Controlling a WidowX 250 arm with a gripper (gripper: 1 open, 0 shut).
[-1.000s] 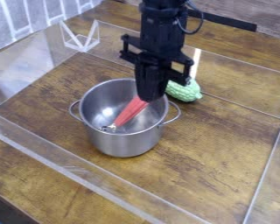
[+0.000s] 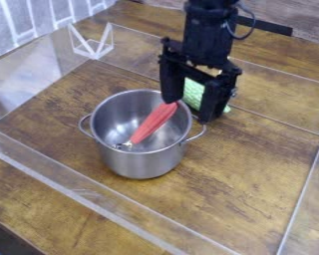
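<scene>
A steel pot point(image 2: 139, 154) with two side handles stands on the wooden table, holding a red object point(image 2: 155, 122) with a metal tip, leaning inside it. A light green vegetable-like object point(image 2: 195, 95) lies behind the pot to the right, partly hidden by the black gripper point(image 2: 197, 98). The gripper is open, its dark fingers reaching down around the green object, above and right of the pot. Whether the fingers touch it is unclear.
Clear plastic walls point(image 2: 43, 169) edge the workspace at left and back. A small white frame point(image 2: 93, 45) sits at the back left. The right and front right of the table are free.
Since a second ago the gripper moved from over the pot toward the green object, which it now largely covers.
</scene>
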